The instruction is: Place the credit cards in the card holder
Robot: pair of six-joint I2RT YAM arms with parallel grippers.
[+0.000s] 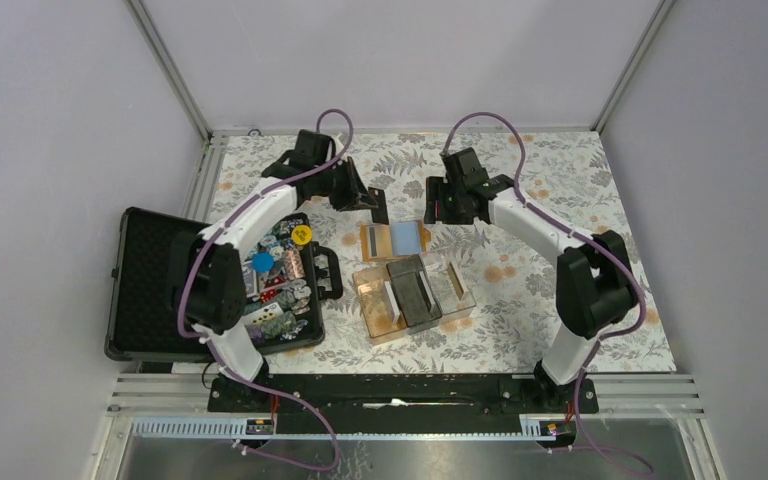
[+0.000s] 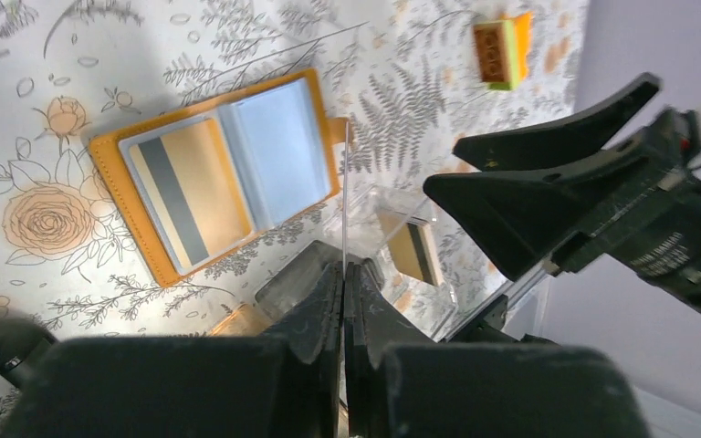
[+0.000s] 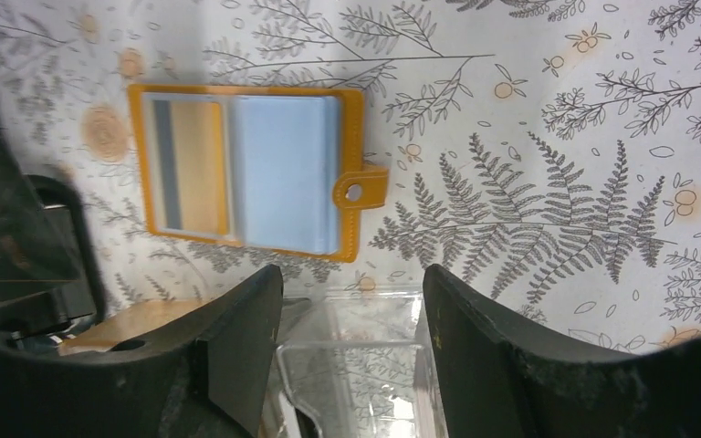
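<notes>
The open orange-brown card holder (image 1: 396,241) lies flat on the patterned table; its left pocket shows a gold card with a dark stripe (image 3: 190,169), its right side a light blue sleeve (image 3: 287,173). Just behind it, my left gripper (image 1: 367,201) is shut on a black card (image 1: 379,206). From the left wrist that card (image 2: 346,196) appears edge-on, as a thin line between the fingers. My right gripper (image 1: 438,203) stands open and empty to the right of the black card, clear of it. In the right wrist view its fingers (image 3: 251,328) are spread wide.
In front of the holder stands a clear divided box (image 1: 375,318), with upright cards (image 1: 456,280) in its compartments. An open black case (image 1: 290,352) full of small items is on the left. Table to the right and behind is mostly free.
</notes>
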